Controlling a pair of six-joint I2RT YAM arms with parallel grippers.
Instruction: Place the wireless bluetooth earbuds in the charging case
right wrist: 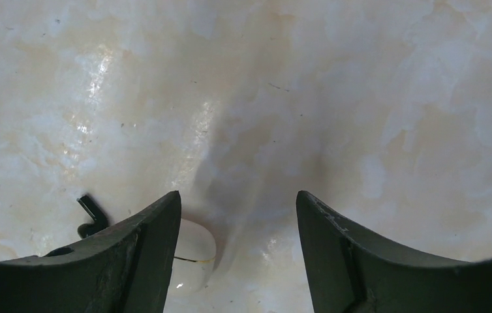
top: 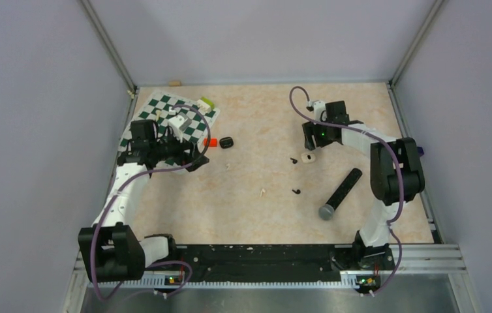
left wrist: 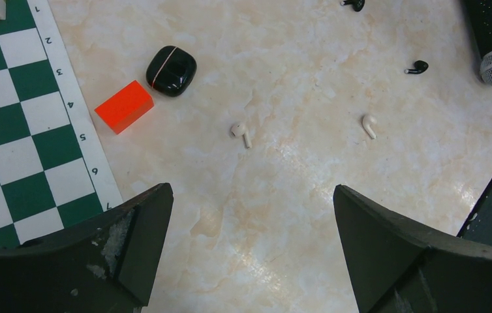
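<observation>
A glossy black case lies left of centre on the table. The white case is on the right; in the right wrist view this white case is partly covered by the left finger. Two white earbuds lie loose: one earbud near the black case, another earbud farther right. Two black earbuds lie apart, a black earbud beside the white case and a black earbud below it. My right gripper hovers just behind the white case, part open and empty. My left gripper stands open, nothing between its fingers.
A black microphone lies at the front right. An orange block is next to the black case, by a green checkered board.
</observation>
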